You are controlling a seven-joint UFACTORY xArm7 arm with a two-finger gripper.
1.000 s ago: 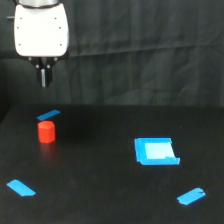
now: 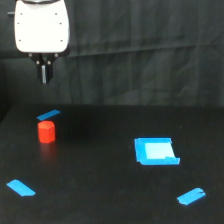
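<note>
A small red cylinder (image 2: 46, 132) stands upright on the black table at the left. Above it, with a clear gap between them, hangs my gripper (image 2: 44, 78) beneath the white arm end (image 2: 41, 27). Its dark fingers point down and look close together, but they are too small and dark to tell whether they are open or shut. To the right lies a white square (image 2: 158, 151) bordered by blue tape, with nothing on it.
Blue tape strips lie flat at the back left (image 2: 49, 115), the front left (image 2: 20, 188) and the front right (image 2: 191, 196). Bare black table (image 2: 100, 165) stretches between the cylinder and the white square. A dark curtain (image 2: 140, 60) hangs behind.
My gripper has risen slightly, staying above the cylinder. The red cylinder, the white square and the tape strips are where they were.
</note>
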